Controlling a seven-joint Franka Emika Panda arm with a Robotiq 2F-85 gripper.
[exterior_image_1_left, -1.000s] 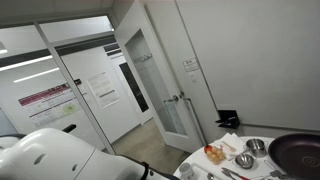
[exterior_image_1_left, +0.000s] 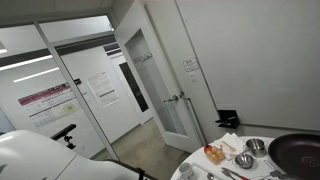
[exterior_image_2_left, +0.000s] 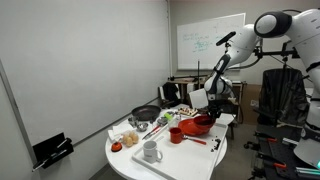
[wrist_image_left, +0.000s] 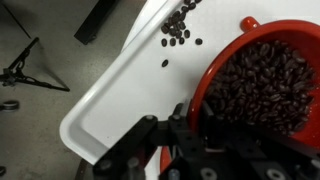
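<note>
A red bowl (wrist_image_left: 213, 69) filled with dark coffee beans (wrist_image_left: 262, 85) takes up the right of the wrist view. My gripper is at its near rim, shut on that rim; the fingertips are dark and partly blurred. In exterior view 2 the gripper (exterior_image_2_left: 211, 108) reaches down to the red bowl (exterior_image_2_left: 198, 127) at the table's right side. Under the bowl lies a white tray (wrist_image_left: 118, 92), with several loose beans (wrist_image_left: 175, 28) scattered on it. Exterior view 1 does not show the gripper.
Left of the bowl in exterior view 2 stand a red mug (exterior_image_2_left: 175, 135) and a white mug (exterior_image_2_left: 152, 152). A dark pan (exterior_image_2_left: 143, 113) and metal bowls (exterior_image_1_left: 256, 147) sit farther off on the white table. The tray's left part is largely bare.
The white arm section at the lower left of exterior view 1 has shifted slightly.
</note>
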